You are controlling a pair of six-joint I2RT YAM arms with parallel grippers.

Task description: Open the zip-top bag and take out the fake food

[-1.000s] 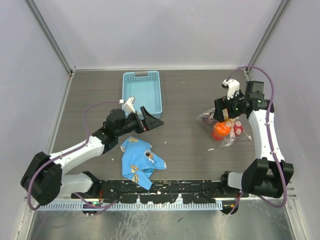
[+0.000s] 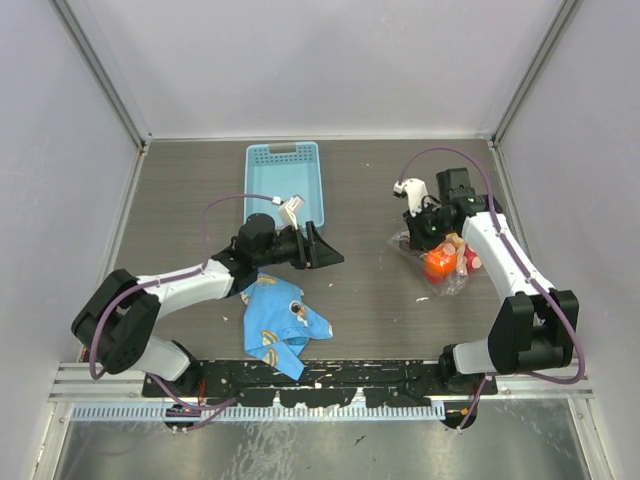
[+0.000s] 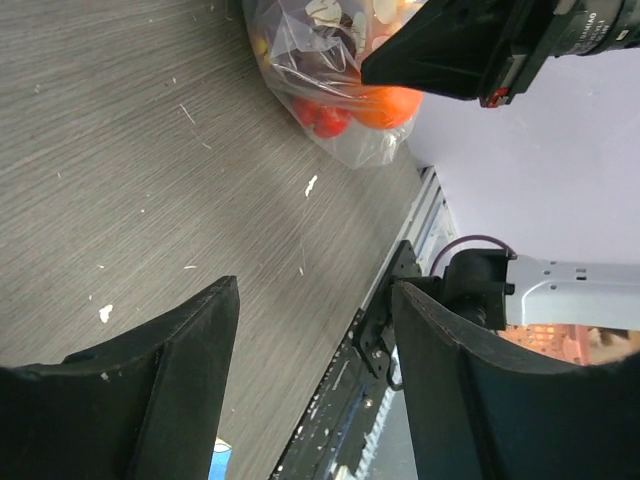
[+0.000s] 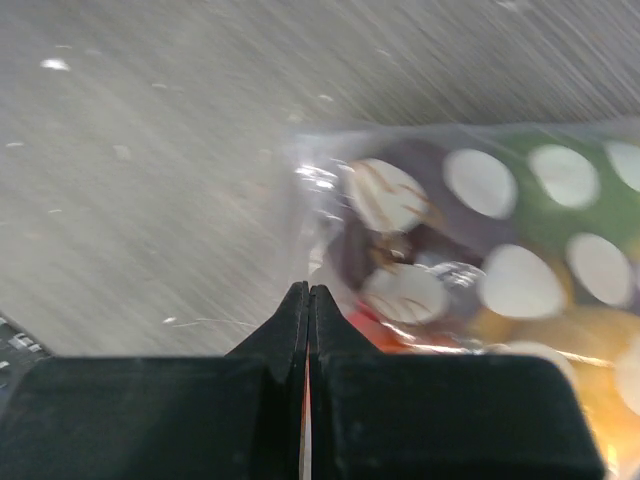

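Observation:
A clear plastic bag [image 2: 454,281] lies on the right of the table, with orange, red and white-spotted pieces of food inside. The orange piece [image 3: 388,106] and small red pieces [image 3: 320,117] show through the plastic in the left wrist view. My right gripper [image 2: 424,240] is over the bag's upper left part; in its wrist view the fingertips [image 4: 300,296] meet, and no plastic is clearly visible between them. Left of the bag, over the table, my left gripper has its fingers apart, with bare table, the table edge and a bit of the blue cloth visible between them.
A light blue basket [image 2: 284,152], empty where visible, stands at the back left, behind the left gripper. A blue patterned cloth [image 2: 283,322] lies at the front left. Bare table separates the left gripper from the bag.
The right gripper has moved left over the bag and its fingers have come together. My left gripper has shifted rightward.

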